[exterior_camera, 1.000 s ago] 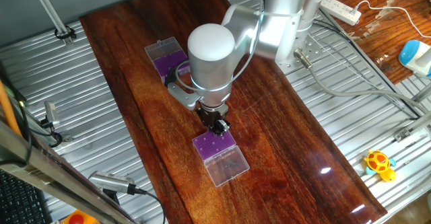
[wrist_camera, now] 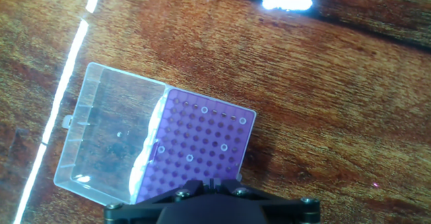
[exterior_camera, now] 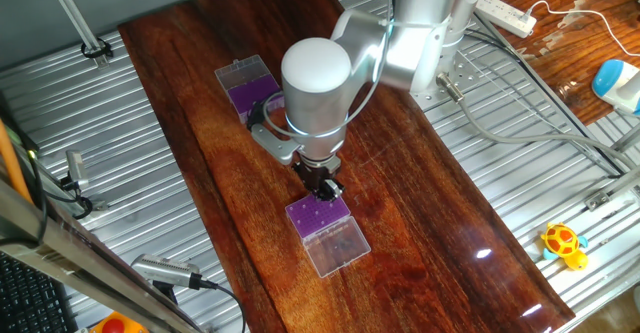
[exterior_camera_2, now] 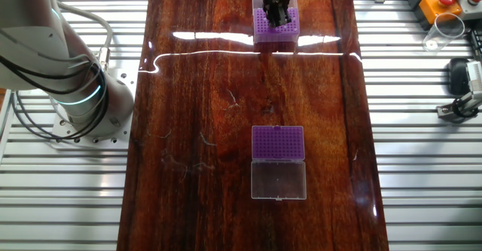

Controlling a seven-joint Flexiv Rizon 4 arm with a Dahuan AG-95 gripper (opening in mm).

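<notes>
Just above the purple perforated rack of one open clear box, my gripper [exterior_camera: 333, 189] hangs near the rack's edge. Its dark fingers meet at the bottom of the wrist view, so the gripper looks shut; nothing shows clearly between the tips. That purple rack [wrist_camera: 202, 140] has rows of small holes, and a few carry pale rings. The box's clear lid [wrist_camera: 111, 133] lies folded open and looks empty. A second open box, with its own purple rack [exterior_camera_2: 278, 143] and clear lid [exterior_camera_2: 279, 180], lies farther along the table, apart from the gripper.
Bare wooden table [exterior_camera_2: 203, 115] separates the two boxes. In exterior view 1 the arm partly covers the second box [exterior_camera: 250, 95]. Off the table are a toy turtle [exterior_camera: 562, 241] and a clear cup [exterior_camera_2: 443, 32].
The arm has shifted very slightly to the right in exterior view 1, staying over the same rack. Both boxes have kept their places.
</notes>
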